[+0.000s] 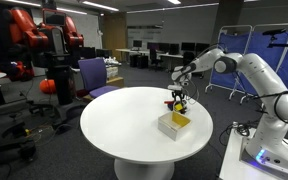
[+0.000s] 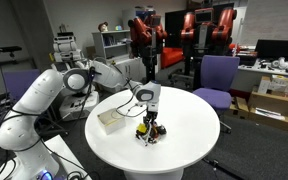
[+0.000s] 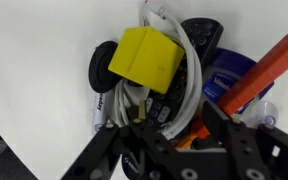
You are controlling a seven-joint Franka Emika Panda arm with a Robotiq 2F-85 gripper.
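Note:
In the wrist view my gripper hangs over a crowded pile, its dark fingers apart and partly open. A yellow block (image 3: 144, 57) lies on top of the pile at the upper left. White cable (image 3: 192, 70) loops past it, over a black remote (image 3: 201, 37). A red-orange bar (image 3: 266, 72) slants across the right side, over a blue round item (image 3: 226, 72). Whether the fingers touch anything is hard to tell. In the second exterior view the gripper (image 2: 149, 112) is low over the pile.
An open box (image 1: 173, 124) with yellow inside stands close to the pile on the round white table (image 1: 124, 112). Much of the tabletop is bare. A purple chair (image 2: 217, 80) stands beyond the table's edge.

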